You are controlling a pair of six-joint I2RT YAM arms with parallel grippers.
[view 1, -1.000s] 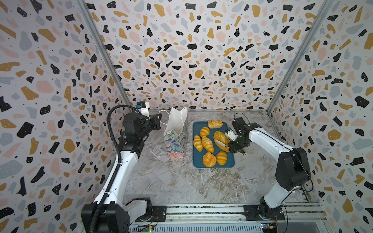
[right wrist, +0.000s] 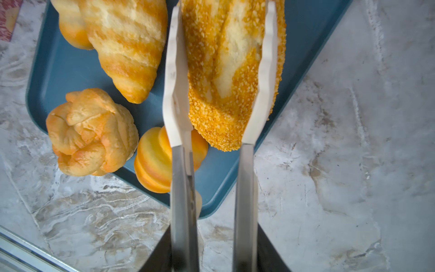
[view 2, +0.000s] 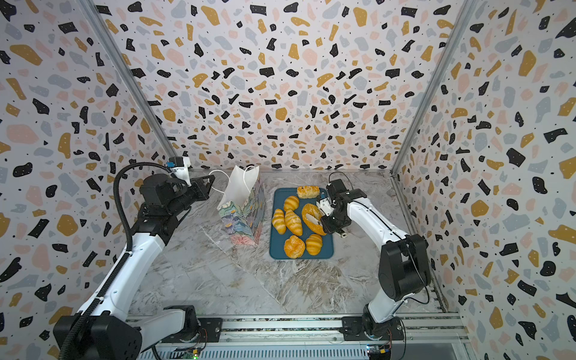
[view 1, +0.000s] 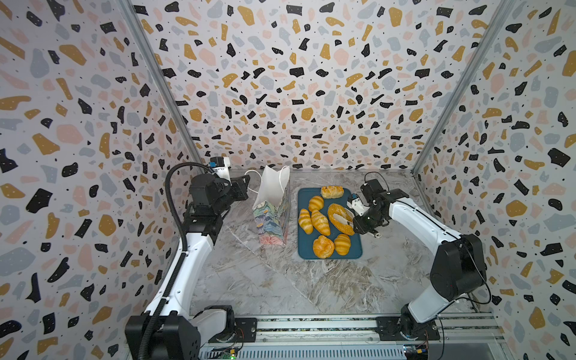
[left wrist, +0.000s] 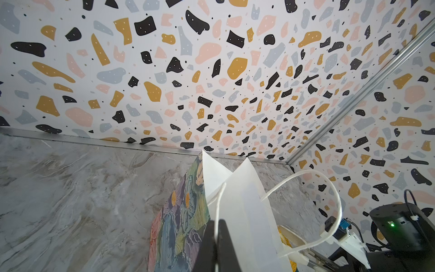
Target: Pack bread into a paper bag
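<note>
A floral paper bag stands open left of the tray. My left gripper is shut on its white rope handle at the left side, holding the bag's mouth up. My right gripper is down over the tray, its pale fingers shut on the long sesame-crusted loaf, one along each long side. The loaf is on the blue tray at its right. Other breads share the tray: a knotted bun, a small striped roll, croissants and a crusted bread at the back.
The marble table is clear in front of the bag and tray and at the right beside the arm. Patterned walls close the space at the back and both sides.
My right gripper has shifted slightly on the long loaf, and its arm has moved a little to the right at the elbow. The left arm and bag are unchanged.
</note>
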